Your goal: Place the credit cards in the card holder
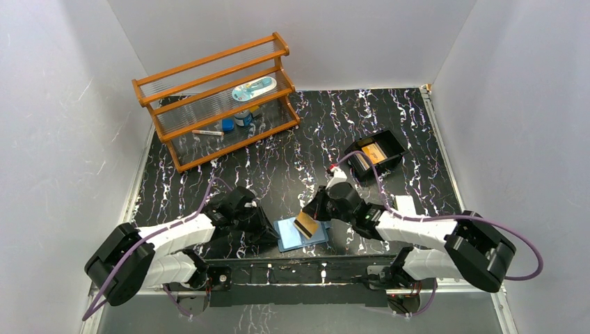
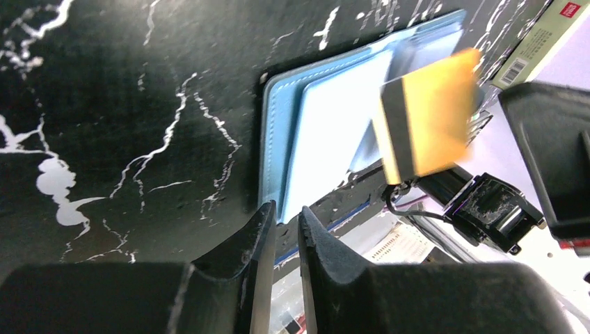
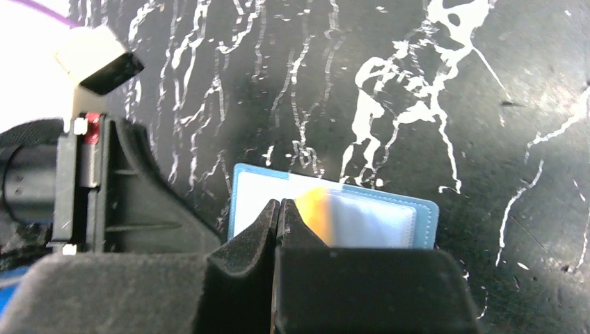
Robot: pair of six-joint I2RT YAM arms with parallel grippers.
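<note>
The light-blue card holder (image 1: pixel 287 236) lies flat at the front middle. An orange card with a dark stripe (image 2: pixel 438 104) is over its right part, blurred in the left wrist view. My right gripper (image 1: pixel 312 214) is shut above the holder, at the card's upper end; the right wrist view shows the holder and a blurred orange patch beyond the fingertips (image 3: pixel 282 209). My left gripper is just left of the holder, fingers slightly parted, with nothing seen between them.
A black box (image 1: pixel 394 147) with more orange cards stands at back right, a wooden shelf (image 1: pixel 209 156) at back left. A pale box (image 1: pixel 405 203) lies right. The table's middle is clear.
</note>
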